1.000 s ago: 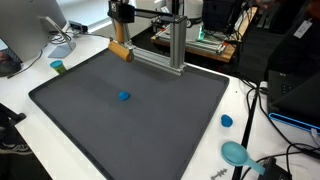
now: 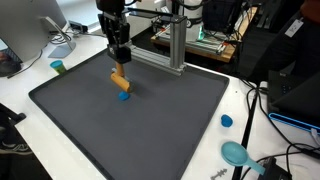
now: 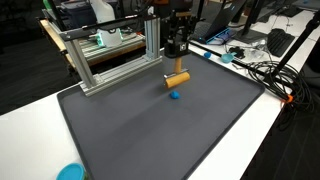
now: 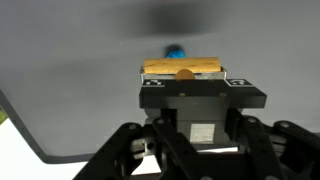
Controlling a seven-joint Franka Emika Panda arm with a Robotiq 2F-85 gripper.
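Observation:
A wooden mallet [image 2: 121, 84] hangs head-down from my gripper [image 2: 119, 62], which is shut on its handle. In exterior view 2 the mallet's head [image 3: 177, 80] appears just above a small blue piece [image 3: 174, 95] on the dark board. From the wrist, the head [image 4: 160, 68] lies crosswise in front of the fingers, and the blue piece [image 4: 175, 51] shows just beyond it. The head's underside is hidden there. Whether mallet and blue piece touch, I cannot tell.
Much of the dark board [image 2: 150, 130] is bare. A metal frame [image 3: 120, 72] stands along its far side. Off the board lie another blue piece [image 2: 226, 121], a teal scoop [image 2: 236, 153] and a green cup [image 2: 58, 67]. Cables run across the table's side.
My gripper has come down with the mallet still in it. The mallet's head has gone from well above the board to close by the blue piece, which has stayed put.

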